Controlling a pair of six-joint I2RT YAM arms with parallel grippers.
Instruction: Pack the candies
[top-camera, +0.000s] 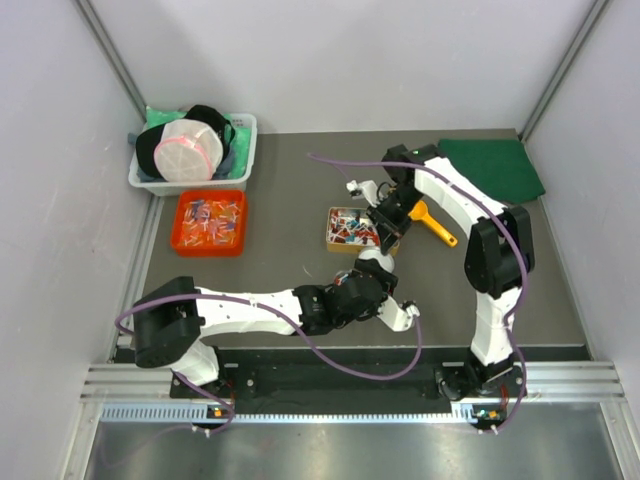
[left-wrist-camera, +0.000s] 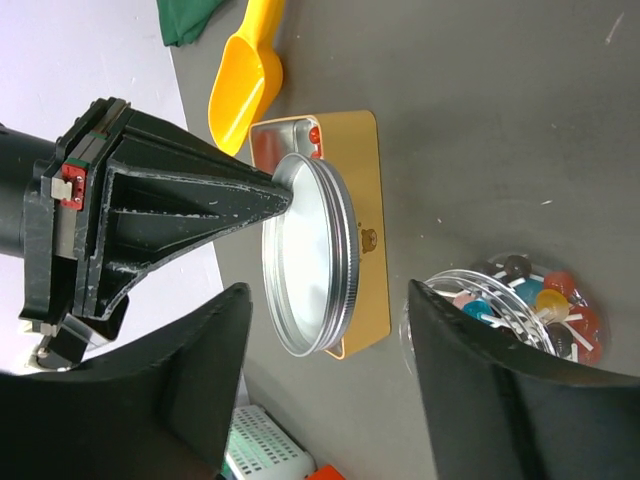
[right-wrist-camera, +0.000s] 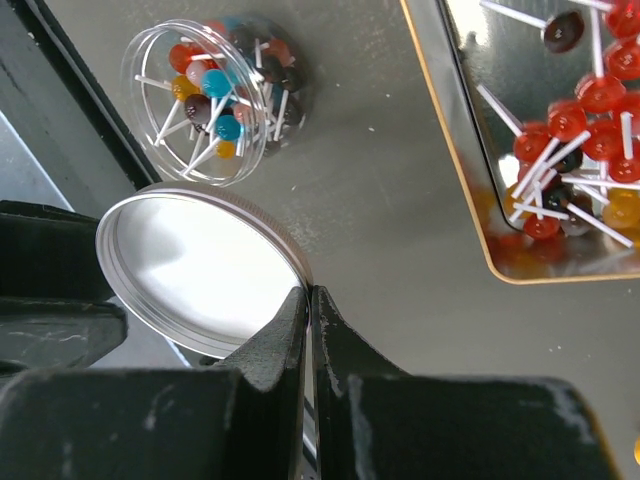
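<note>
A round silver-rimmed lid with a white inside (left-wrist-camera: 312, 245) is pinched at its rim by my right gripper, which is shut. My left gripper stands open; the lid shows in the gap beyond its fingertips, apart from both fingers. A clear jar filled with coloured lollipops stands uncapped on the table, near the left gripper; in the left wrist view the right finger partly covers the jar (left-wrist-camera: 490, 310). The open metal tin (right-wrist-camera: 470, 190) still contains red, orange and dark lollipops.
An orange-red tray (top-camera: 176, 225) of wrapped candies sits at left, below a white basket (top-camera: 245, 165). A yellow scoop (top-camera: 437, 226) lies right of the tin, with a green cloth (top-camera: 490, 168) behind. Bare table (top-camera: 290, 190) separates tray and tin.
</note>
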